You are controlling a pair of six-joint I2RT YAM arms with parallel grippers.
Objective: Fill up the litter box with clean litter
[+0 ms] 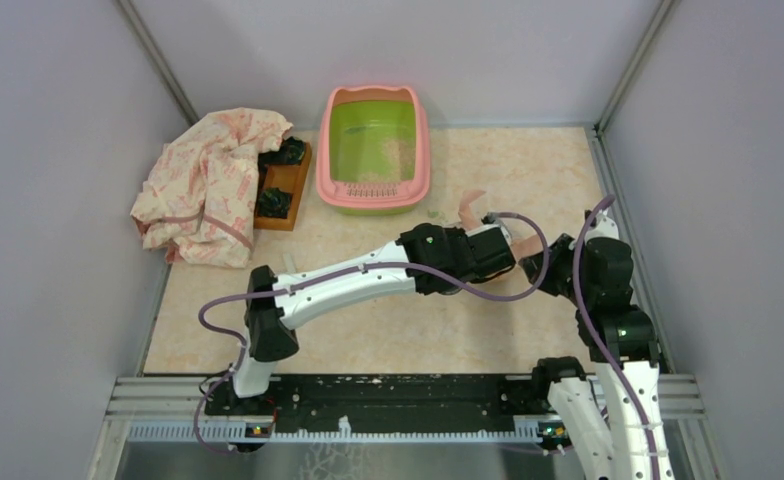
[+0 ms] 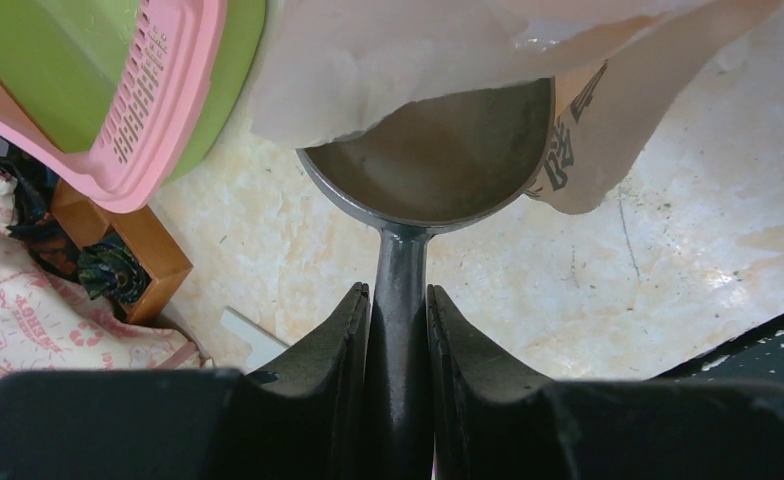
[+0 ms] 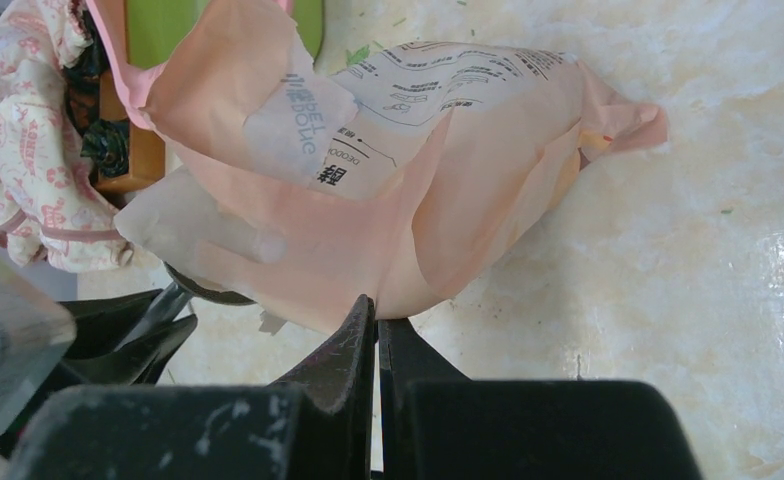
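A pink-rimmed green litter box [image 1: 373, 140] stands at the back centre. My left gripper is shut on the dark handle of a scoop [image 2: 418, 170], whose bowl sits partly under the loose paper of the litter bag [image 2: 408, 50]. In the right wrist view the crumpled pink-white bag [image 3: 488, 170] lies open-mouthed, with the scoop's rim under its left edge. My right gripper is shut at the bag's near edge; paper meets its fingertips, though how much lies between them is hard to see. The bag's inside is hidden.
A wooden tray [image 1: 288, 180] with dark bundles and a floral cloth [image 1: 208, 185] lie at the back left. A light flat strip [image 2: 253, 335] lies on the floor left of the scoop. The front-centre floor and back right are fairly clear.
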